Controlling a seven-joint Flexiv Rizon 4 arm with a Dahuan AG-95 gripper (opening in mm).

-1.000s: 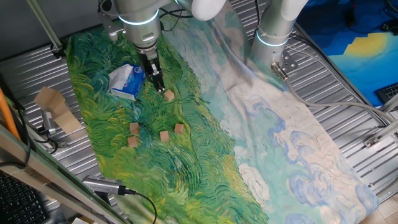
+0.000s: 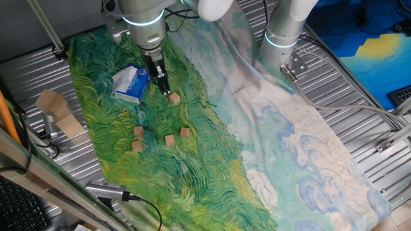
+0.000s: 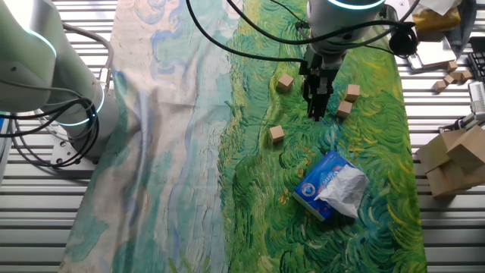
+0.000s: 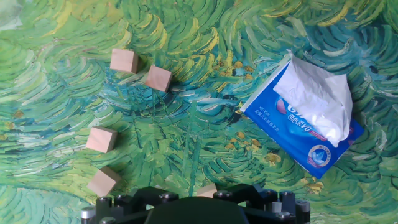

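My gripper point(image 2: 164, 92) points down above the cloth, beside one small wooden block point(image 2: 174, 98). In the wrist view its fingers stand apart at the bottom edge, and part of that block point(image 4: 207, 190) shows between them, its lower side hidden. The fingers are open and hold nothing that I can see. Several like blocks lie loose: a close pair point(image 4: 158, 78) at the upper left of the wrist view and two more, one block point(image 4: 101, 139) above another point(image 4: 104, 181). A blue tissue pack point(image 4: 298, 118) with a white tissue pulled out lies to the right.
A painted cloth point(image 2: 289, 147) covers the table, its pale half mostly clear. My arm's base point(image 2: 279, 48) stands at the right. Cardboard pieces point(image 2: 59, 112) lie off the cloth at left. Dark cables point(image 3: 265, 57) hang across the second exterior view.
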